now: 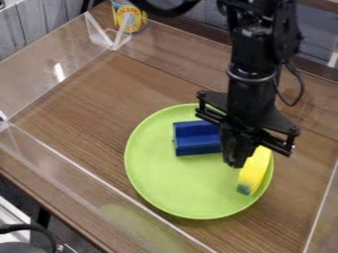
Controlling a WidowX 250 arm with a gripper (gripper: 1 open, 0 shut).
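My black gripper hangs over a round green plate at the centre right, its fingertips low between a blue block and a yellow object. The gripper looks shut, with nothing visible held in it. Both objects lie on the plate, partly hidden behind the gripper.
The wooden table is mostly clear on the left and at the back. A yellow can stands at the far back left. Clear plastic edging runs along the left and front sides.
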